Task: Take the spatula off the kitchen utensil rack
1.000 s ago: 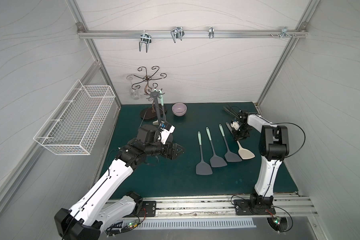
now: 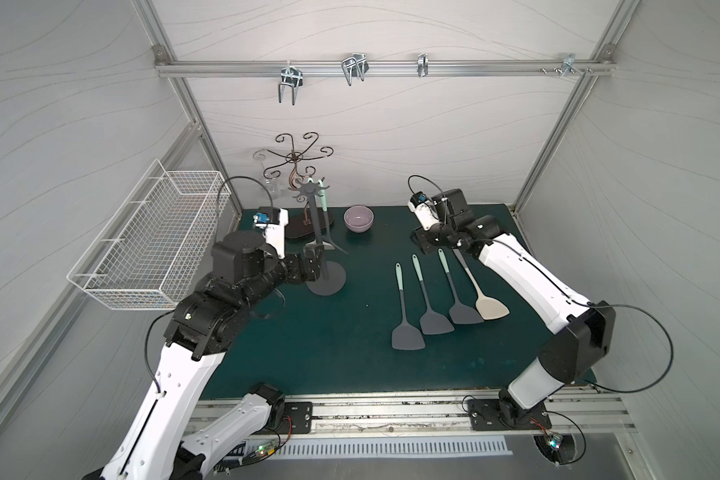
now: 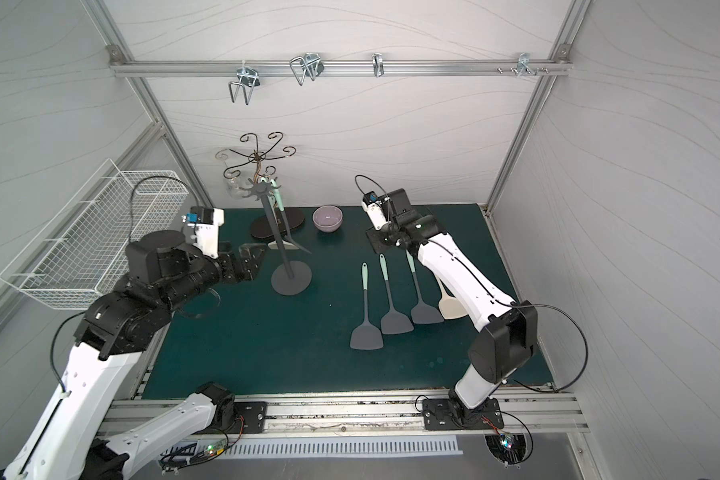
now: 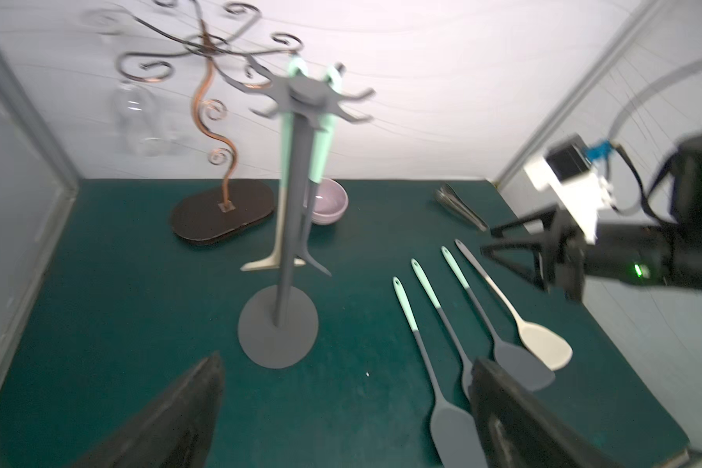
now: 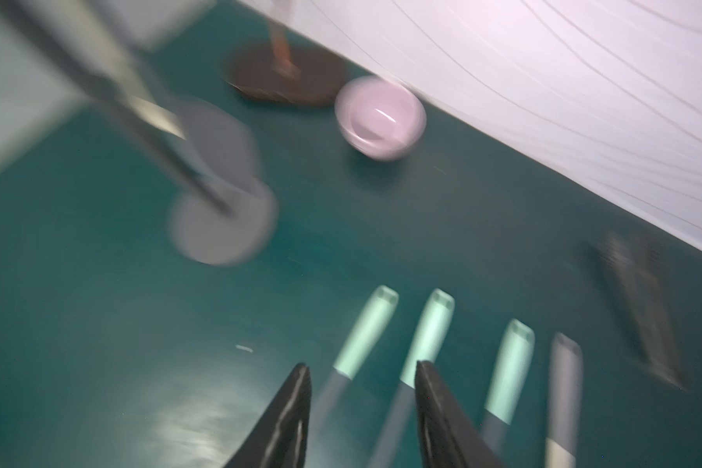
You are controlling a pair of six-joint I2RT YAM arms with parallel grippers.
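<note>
The grey utensil rack [image 4: 291, 210] stands upright on its round base. Two spatulas with mint handles hang from its hooks: a cream-headed spatula [image 4: 265, 262] and a grey spatula [image 4: 305, 234], partly hidden by the post. Open and empty, my left gripper is at the near side of the rack, its fingers [image 4: 175, 413] wide apart. My right gripper is part open with nothing between its fingers; it hangs above the handles of the spatulas lying on the table. The right wrist view is blurred.
Several spatulas lie on the table at right, including a grey one [image 2: 408, 336] and a cream one [image 2: 492, 307]. Behind the rack are a scroll-armed stand [image 4: 222, 222] and pink bowl [image 4: 331, 202]. Tongs [image 4: 458, 206] lie back right. Front-left table is clear.
My left arm has swung left and risen, uncovering the rack's base in the top left view. My right arm has risen and moved left from the tongs side. The spatulas stay in place.
</note>
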